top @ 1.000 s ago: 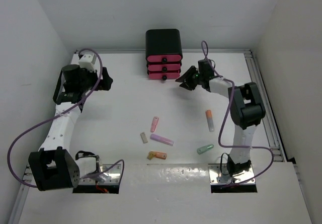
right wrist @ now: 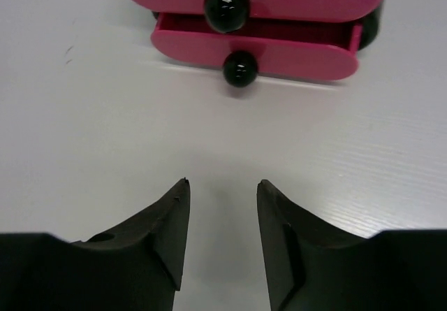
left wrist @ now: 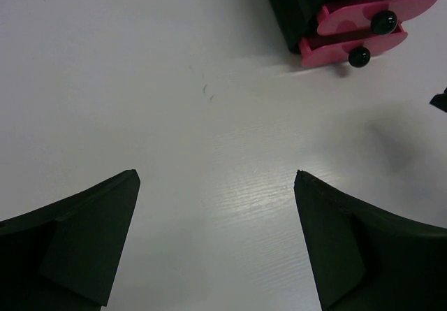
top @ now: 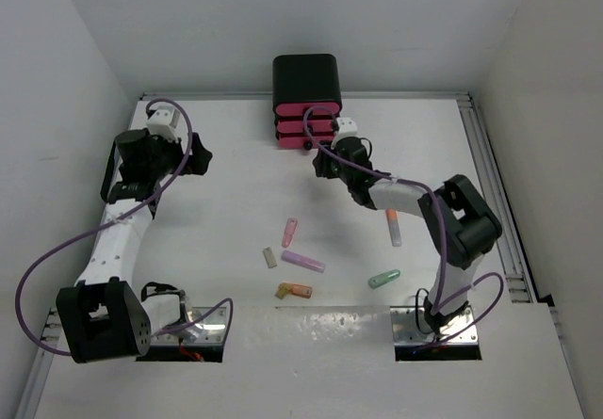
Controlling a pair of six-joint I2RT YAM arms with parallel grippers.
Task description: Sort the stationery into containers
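A black cabinet (top: 305,78) with pink drawers (right wrist: 251,50) and black knobs (right wrist: 239,68) stands at the back centre. My right gripper (top: 323,169) is open just in front of it; in the right wrist view the lowest drawer sits slightly out beyond its empty fingers (right wrist: 283,248). My left gripper (top: 195,161) is open over bare table at the left. Stationery lies in the front half: a pink piece (top: 289,233), a small pale piece (top: 269,257), a purple stick (top: 302,261), an orange item (top: 294,290), a green tube (top: 383,279) and an orange-capped tube (top: 394,235).
A dark object (top: 106,179) at the far left is mostly hidden by the left arm. The centre of the table (top: 236,193) is clear. Walls enclose the sides and back.
My right gripper has swung leftward and slightly toward the front, ending squarely before the drawers. The left arm has shifted only slightly.
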